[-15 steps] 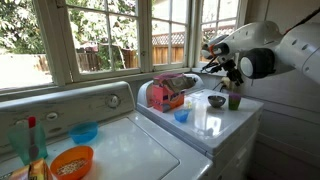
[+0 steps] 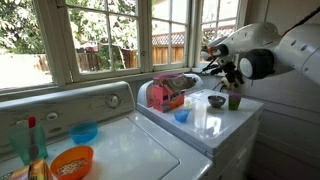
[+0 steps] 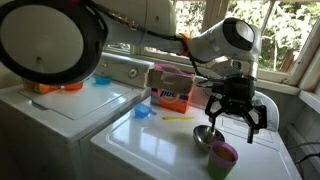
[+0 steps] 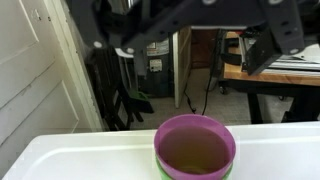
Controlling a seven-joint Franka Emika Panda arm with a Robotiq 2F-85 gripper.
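Observation:
My gripper (image 3: 232, 122) is open and hangs above the right end of the white appliance top, with nothing between its fingers. Below it, apart from the fingers, stands a pink-purple cup (image 4: 195, 150) that shows green lower down. The wrist view looks into the mouth of this upright cup near the white edge. Close beside the cup sits a metal bowl (image 3: 206, 138), which exterior view 1 also shows. Further along is a small blue bowl (image 2: 181, 115). A red and pink box (image 3: 173, 88) stands at the back, partly hidden by the arm in exterior view 2.
A yellow strip (image 3: 178, 119) lies between the small blue bowl and the metal bowl. On the other white machine are an orange bowl (image 2: 71, 163), a larger blue bowl (image 2: 83, 132) and a green bottle (image 2: 29, 139). Windows rise behind, and the front of the top near the blue bowl is clear.

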